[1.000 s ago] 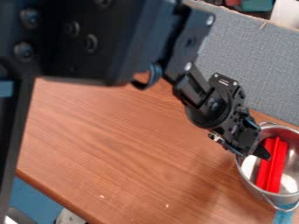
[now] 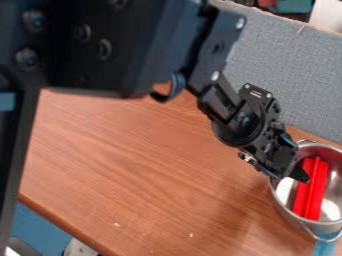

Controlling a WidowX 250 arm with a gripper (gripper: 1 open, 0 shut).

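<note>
My black gripper (image 2: 286,170) reaches down at the right, its fingertips at the rim and inside of a steel pot (image 2: 329,210). Red objects (image 2: 310,195), long and flat, lie in the pot, along with something white at its left side. The fingertips are small and dark here, so I cannot tell whether they are open or shut, or whether they touch the red objects.
A wooden table (image 2: 134,170) fills the middle and left, largely clear. A grey textured panel (image 2: 301,85) runs along the back. The upper arm covers the top left of the view.
</note>
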